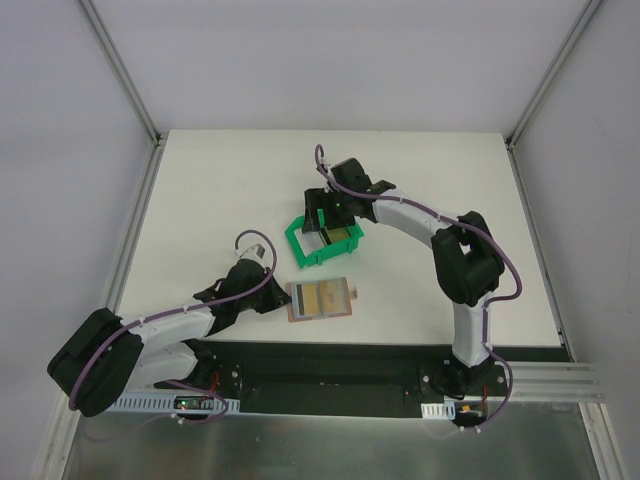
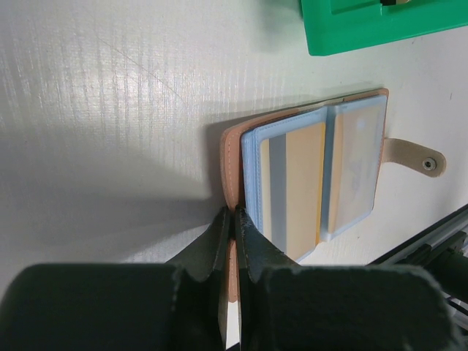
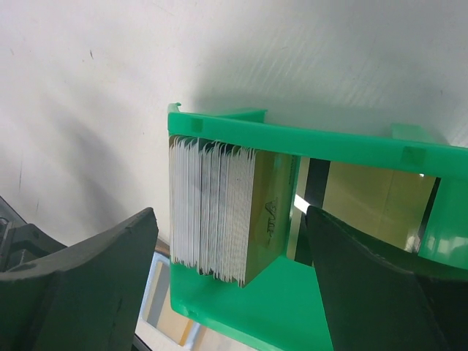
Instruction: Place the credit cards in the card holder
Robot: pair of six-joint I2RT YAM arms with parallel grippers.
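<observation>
The card holder (image 1: 320, 299) lies open on the table, its tan leather cover and clear sleeves (image 2: 358, 161) facing up. My left gripper is shut on the thin left edge of its cover. Behind the holder stands a green tray (image 1: 318, 258). A tight row of upright cards (image 3: 208, 208), white edges up and a gold face on its right end, fills the tray's left part. Over this row my right gripper is open, one finger to each side and nothing gripped; the fingertips' depth is hard to judge.
Gold and dark cards (image 3: 373, 197) lean in the tray's right compartment. The holder's strap (image 2: 415, 157) with a snap sticks out to the right. Clear white table surrounds the tray on both sides and behind.
</observation>
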